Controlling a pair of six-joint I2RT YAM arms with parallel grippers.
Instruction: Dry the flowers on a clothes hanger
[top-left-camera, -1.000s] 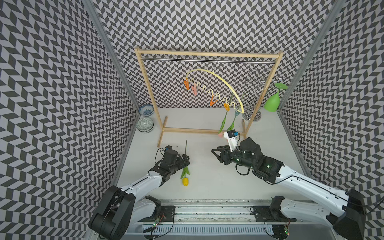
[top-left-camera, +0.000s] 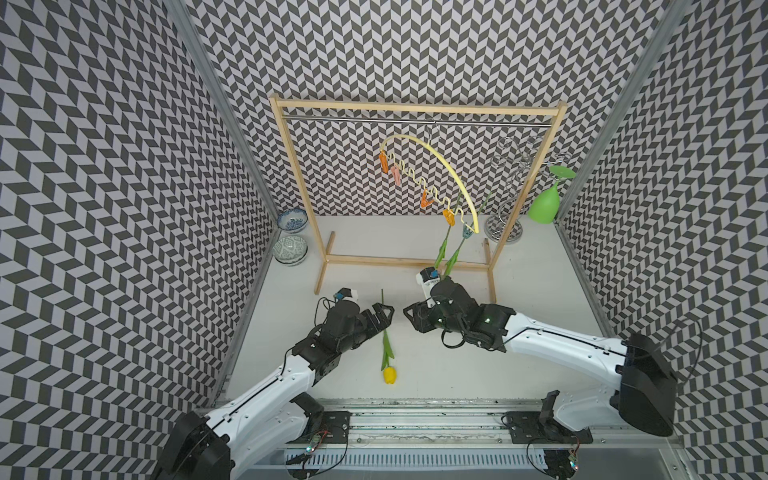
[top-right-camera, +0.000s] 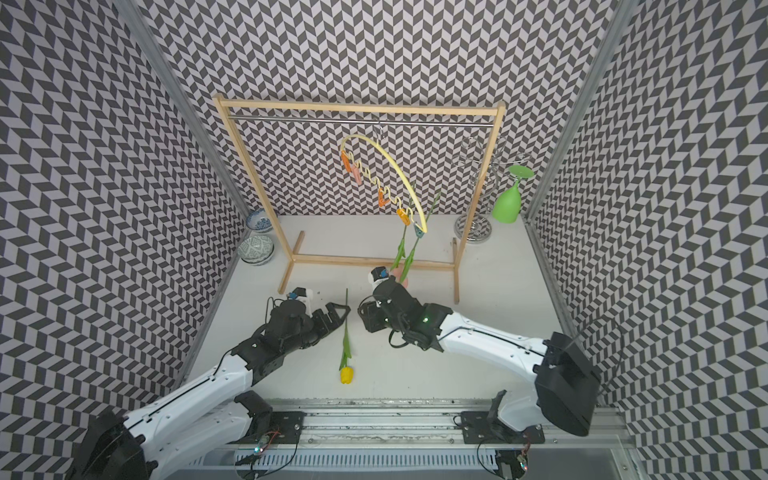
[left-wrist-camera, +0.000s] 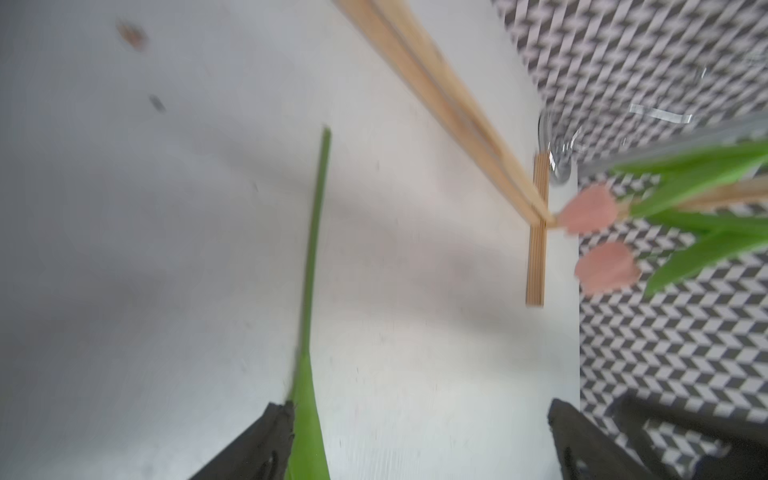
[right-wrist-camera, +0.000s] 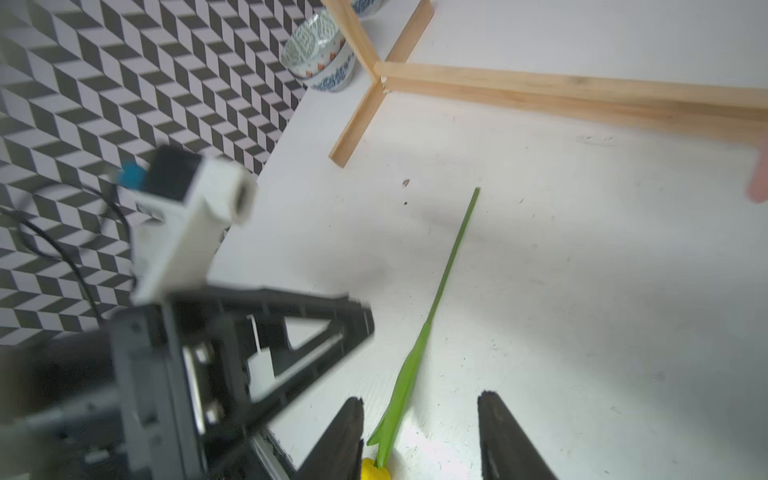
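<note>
A yellow tulip (top-left-camera: 389, 374) lies on the table, bloom toward the front and green stem pointing back. Over its stem hovers my left gripper (top-left-camera: 384, 317), open and empty; in the left wrist view the stem (left-wrist-camera: 313, 240) lies flat on the table. To the right of the stem, my right gripper is open with nothing between its fingers. Under the rack rail hangs a yellow hanger (top-left-camera: 453, 173) with coloured clips. Two pink tulips (left-wrist-camera: 605, 268) hang upside down from its right end; in the top left view my right arm partly covers them.
The wooden rack (top-left-camera: 368, 261) spans the back of the table. Bowls (top-left-camera: 289, 249) stand at the back left. A green vase (top-left-camera: 545, 205) and a metal stand (top-left-camera: 503, 230) are at the back right. The front right table is clear.
The yellow tulip shifted right and turned slightly. My left gripper moved up along the tulip's stem. My right gripper came left toward the stem. The hanger swung a little.
</note>
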